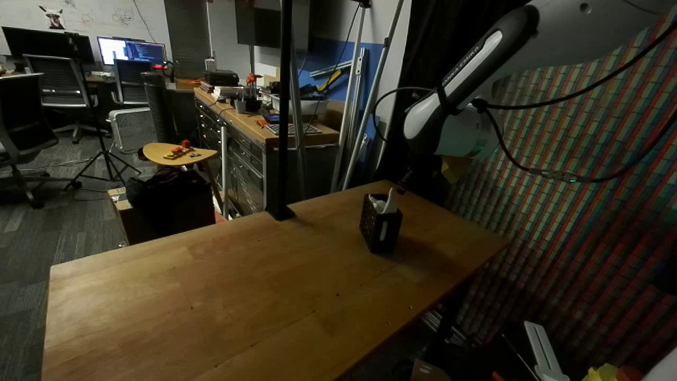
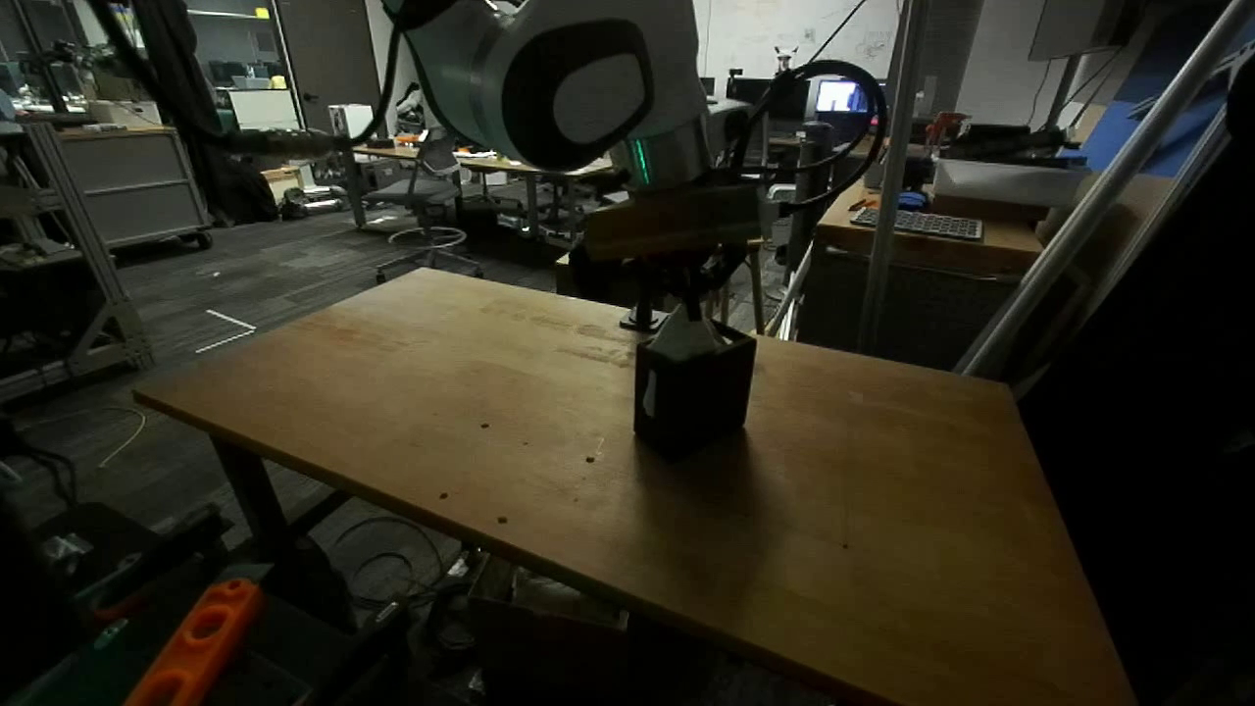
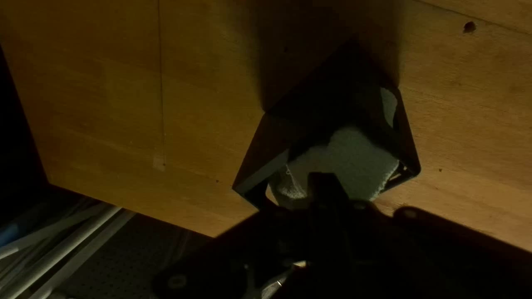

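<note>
A pale cloth [image 3: 349, 162] is bunched in a black open-topped box [image 2: 691, 394], which stands upright on the wooden table. In the second exterior view the cloth [image 2: 682, 337] rises to a peak above the rim, right under the fingertips. My gripper [image 2: 691, 308] points down there, shut on the top of the cloth. Its dark fingers [image 3: 326, 187] overlap the near part of the cloth in the wrist view; the pinch itself is lost in shadow. Most of the cloth lies within the box [image 1: 381, 232].
Bare wood surrounds the box on the table [image 1: 209, 292]. A black upright post [image 1: 283, 127] rises from the table's far edge. Silver poles [image 1: 365, 120] lean beyond the table, and a dark curtain and patterned wall stand behind the arm.
</note>
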